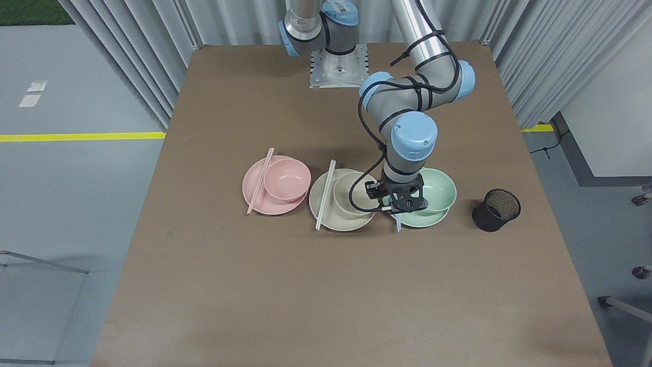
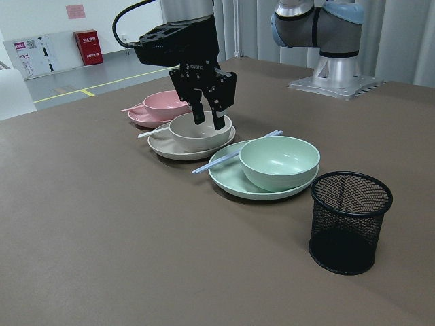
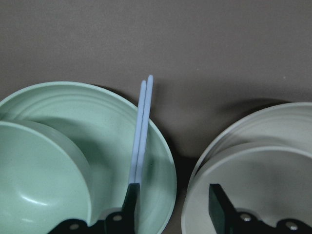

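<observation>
In the wrist view my gripper stands open, its fingers above the gap between the green place setting and the white one, with the left finger over the blue chopsticks (image 3: 140, 132). The chopsticks lie on the green plate (image 3: 87, 100) beside the green bowl (image 2: 279, 163). The white bowl (image 3: 253, 185) sits on its white plate (image 3: 273, 117). In the front view the arm's end hides part of both settings.
The pink bowl (image 1: 287, 177) on its pink plate, with chopsticks, sits at the left. A black mesh cup (image 2: 346, 224) stands right of the green plate. The table's front half is clear.
</observation>
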